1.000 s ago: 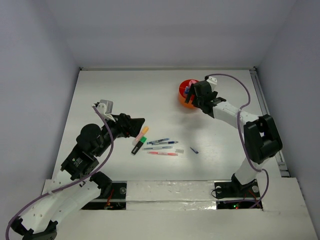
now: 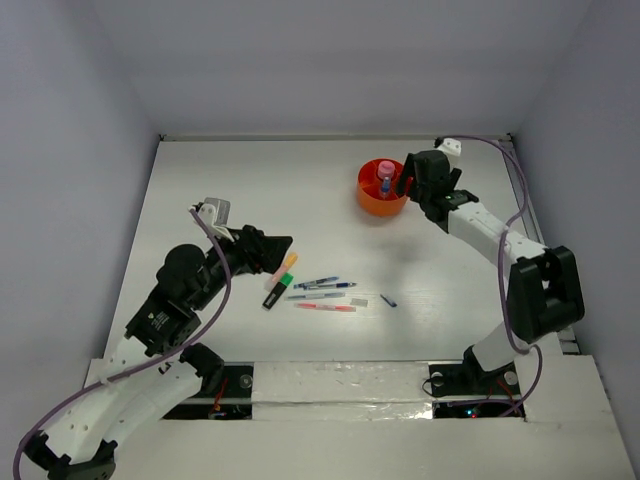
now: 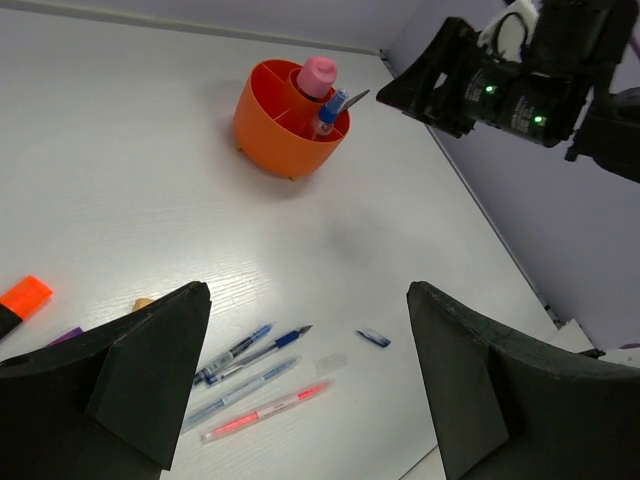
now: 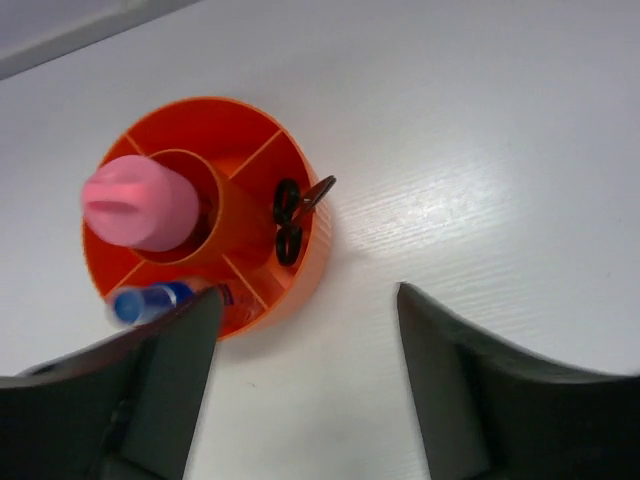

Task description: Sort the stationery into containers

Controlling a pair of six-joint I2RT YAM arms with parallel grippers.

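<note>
An orange divided holder stands at the back right, holding a pink cylinder, a blue-topped bottle and scissors. My right gripper is just off the holder's right side, fingers apart, nothing seen between them. My left gripper is open over the front left. On the table lie several pens, a red pen, a small blue item, a clear piece, a green-capped black marker and an orange marker.
The white table is clear at the back left and in the middle. Grey walls surround it on the back and sides.
My right arm has moved up and to the right, away from over the holder, uncovering more of it. My left arm has barely moved.
</note>
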